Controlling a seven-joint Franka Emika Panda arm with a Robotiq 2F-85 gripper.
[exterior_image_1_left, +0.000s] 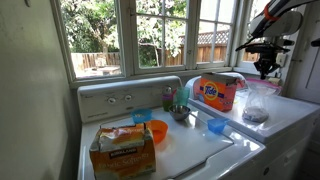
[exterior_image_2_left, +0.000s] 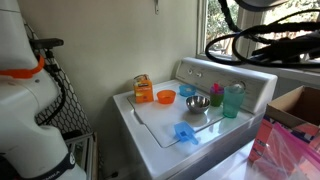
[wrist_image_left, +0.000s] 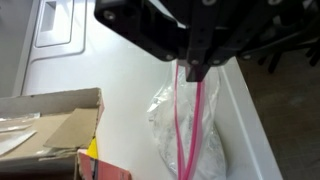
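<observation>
A clear plastic bag (exterior_image_1_left: 257, 102) with a pink zip edge stands on the right-hand white machine, something pale in its base. Just above its top is my gripper (exterior_image_1_left: 265, 74), at the far right of exterior view 1. In the wrist view the gripper is shut. One pink strip of the bag (wrist_image_left: 192, 135) runs right up to the fingertips; whether any of it is pinched between them cannot be made out. In exterior view 2 the bag (exterior_image_2_left: 288, 153) shows at the lower right, and the fingers are out of sight.
An orange Tide box (exterior_image_1_left: 215, 91) stands behind and left of the bag. On the left machine are a Kirkland box (exterior_image_1_left: 123, 152), an orange bowl (exterior_image_1_left: 157, 130), a metal bowl (exterior_image_1_left: 180, 112) and a blue scoop (exterior_image_1_left: 216, 126). Windows rise behind.
</observation>
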